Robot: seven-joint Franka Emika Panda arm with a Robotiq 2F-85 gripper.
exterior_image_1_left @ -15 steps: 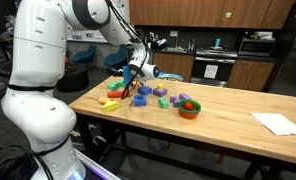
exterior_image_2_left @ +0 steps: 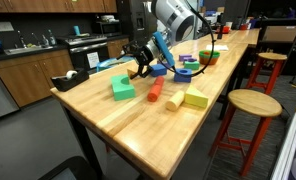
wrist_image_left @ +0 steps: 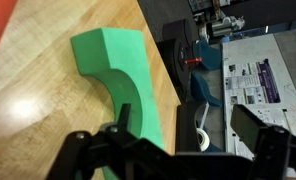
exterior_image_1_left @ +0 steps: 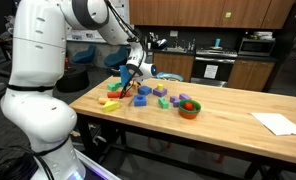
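Observation:
A green arch-shaped block [wrist_image_left: 128,75] fills the middle of the wrist view, its curved hollow facing the lower left. My gripper is open at the bottom of that view, and its left finger overlaps the block's lower part. Nothing is seen clamped between the fingers. From the second exterior view, the green block [exterior_image_2_left: 122,88] stands on the table's near end with my gripper [exterior_image_2_left: 138,70] just behind it, tilted downward. Whether they touch cannot be told.
On the table, a red block [exterior_image_2_left: 155,91], a pale yellow cylinder [exterior_image_2_left: 175,101] and a yellow block [exterior_image_2_left: 196,97] lie close by. A green bowl [exterior_image_1_left: 189,108] with red items stands farther right. Free tabletop [exterior_image_1_left: 233,120] extends beyond it.
The arm's wrist has shifted and turned slightly near the left end of the table. The blocks and bowl look unmoved.

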